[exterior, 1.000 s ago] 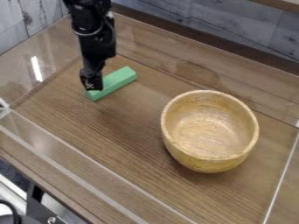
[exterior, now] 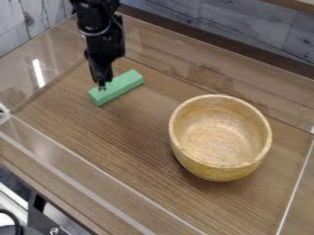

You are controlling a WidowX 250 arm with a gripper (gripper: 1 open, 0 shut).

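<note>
My gripper [exterior: 103, 72] hangs in the upper left of the view, shut, just above the left end of a green rectangular block [exterior: 120, 86]. Nothing shows between its fingers. The block lies flat on the wooden table. A round, light tan bowl [exterior: 219, 135] sits to the right, apart from the block.
The wooden table [exterior: 110, 174] is clear in its lower part and at the back right. A grey wall and the table's left edge show at the far left, with dark cables at the lower left.
My gripper has risen a little from down at the green block to just above it. The block and bowl look unmoved.
</note>
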